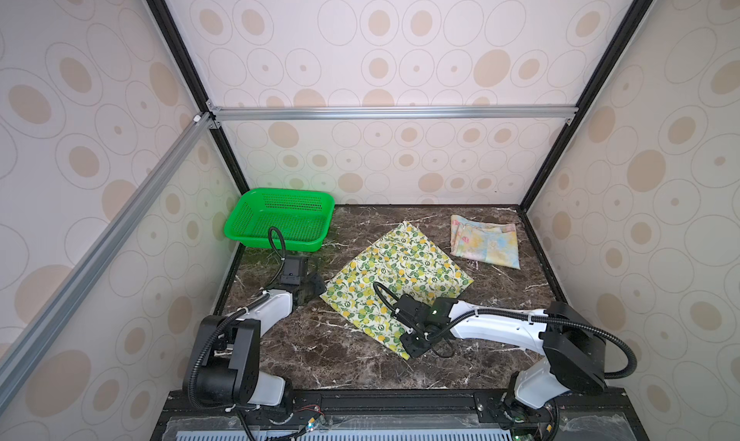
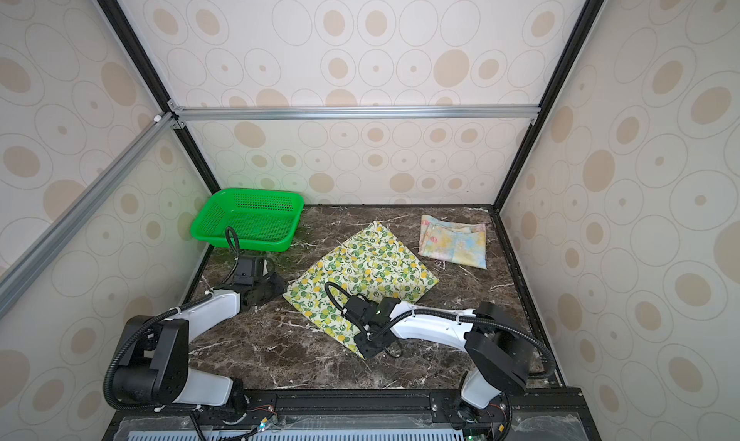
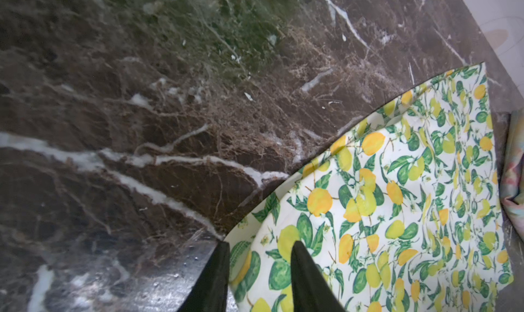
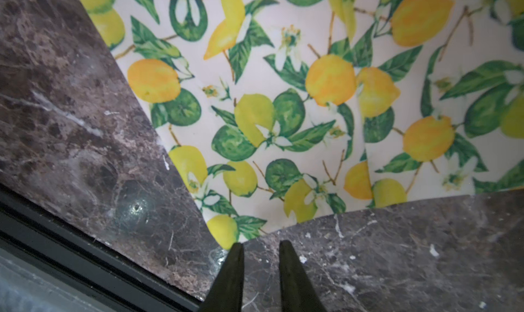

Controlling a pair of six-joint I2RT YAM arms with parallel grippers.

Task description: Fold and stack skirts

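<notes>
A white skirt with a lemon print (image 1: pixel 393 267) lies spread on the dark marbled table, one corner toward the back wall and one toward the front. At its left corner, my left gripper is part open, its fingers above the skirt's edge with no cloth visibly pinched. The front corner (image 4: pixel 223 235) lies just beyond the fingertips of my right gripper, which is open over it with a bare gap between the fingers. A pastel tie-dye skirt (image 1: pixel 485 242) lies folded at the back right.
An empty green basket (image 1: pixel 281 217) stands at the back left. Bare table (image 1: pixel 308 356) shows at the front left, and the right arm spans the front right. Walls close in the back and both sides.
</notes>
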